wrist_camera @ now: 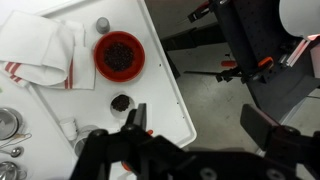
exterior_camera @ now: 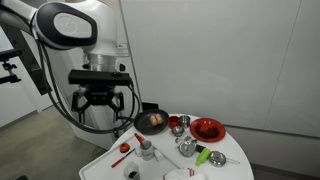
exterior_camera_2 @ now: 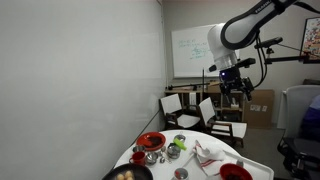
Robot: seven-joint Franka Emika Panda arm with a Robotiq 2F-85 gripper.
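My gripper (exterior_camera: 98, 105) hangs high above the near left side of the table in exterior view 1. Its two fingers stand well apart in the wrist view, and nothing shows between them, so the gripper is open. Below it in that view lie a red bowl (wrist_camera: 119, 57) with dark contents and a small cup (wrist_camera: 121, 103), also holding something dark. A white cloth with red stripes (wrist_camera: 35, 50) is spread to the left of the bowl. In exterior view 2 the gripper (exterior_camera_2: 235, 93) is clear of everything on the table.
A black pan (exterior_camera: 152, 123) with brownish items and a red plate (exterior_camera: 208, 129) sit at the back of the white table. Metal pots (exterior_camera: 186, 147) and a green object (exterior_camera: 203, 157) stand between. Beyond the tray edge, the wrist view shows floor and a black stand (wrist_camera: 270, 60).
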